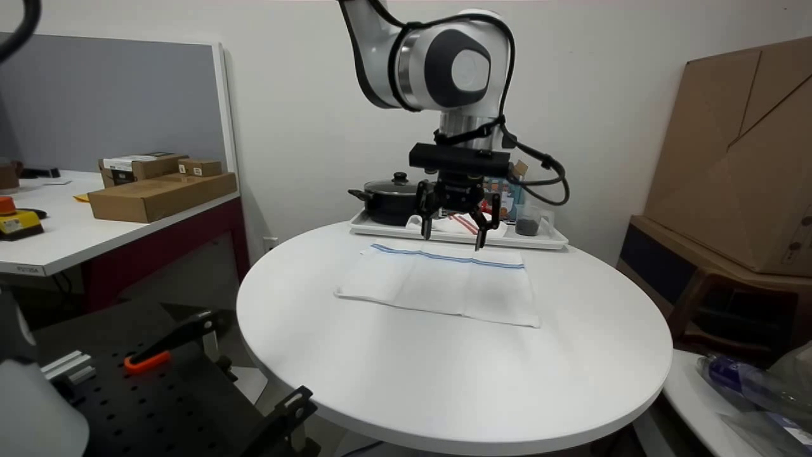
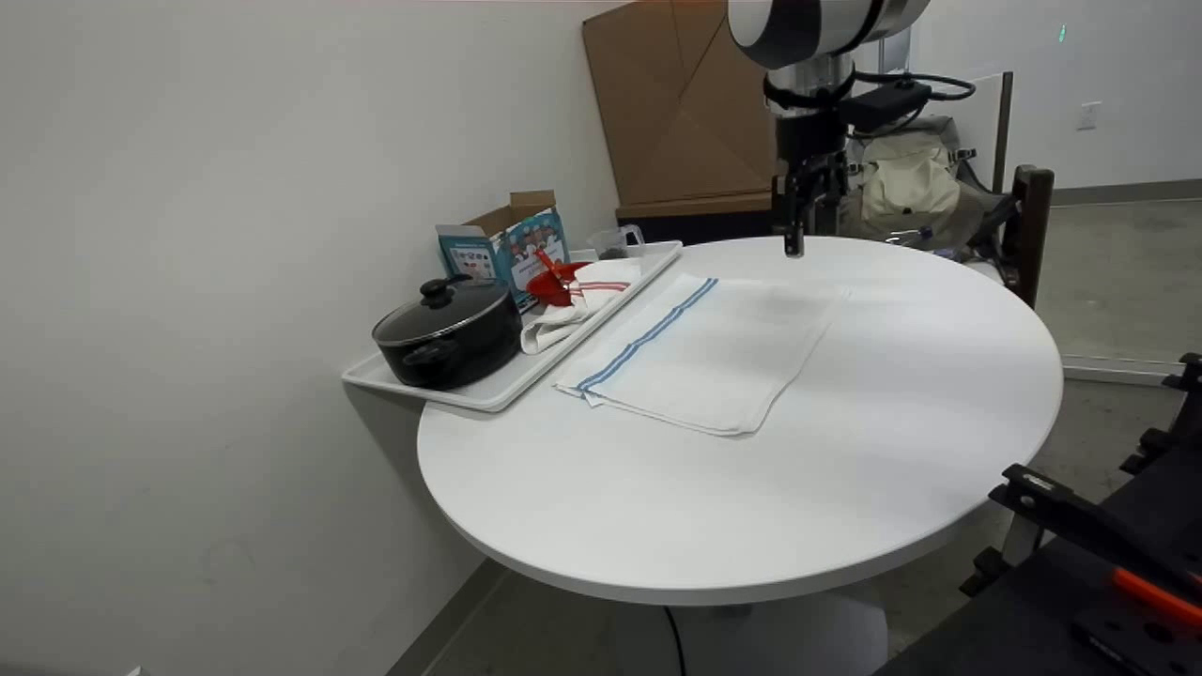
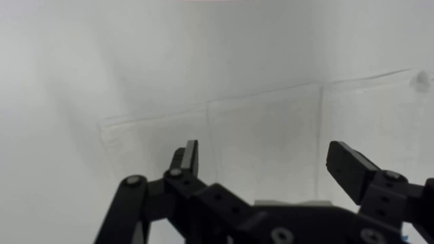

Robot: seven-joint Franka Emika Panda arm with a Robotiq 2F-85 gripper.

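A white cloth (image 1: 449, 285) with blue stripes along one side lies spread flat on the round white table (image 1: 426, 381). In exterior view 2 the same cloth (image 2: 710, 355) shows its striped side toward the tray. My gripper (image 1: 453, 240) hangs open above the table, fingers apart and pointing down, with nothing between them. Exterior view 2 shows the gripper (image 2: 794, 248) above the tabletop, clear of the cloth. Seen from the wrist, the cloth's fold creases and plain edge (image 3: 264, 134) lie below and between the open fingers.
A white tray (image 2: 507, 392) at the wall side bears a black lidded pot (image 2: 445, 338), a red-striped towel (image 2: 580, 304), a red bowl, a clear cup (image 2: 614, 244) and a blue box (image 2: 530, 248). The table's near half is bare.
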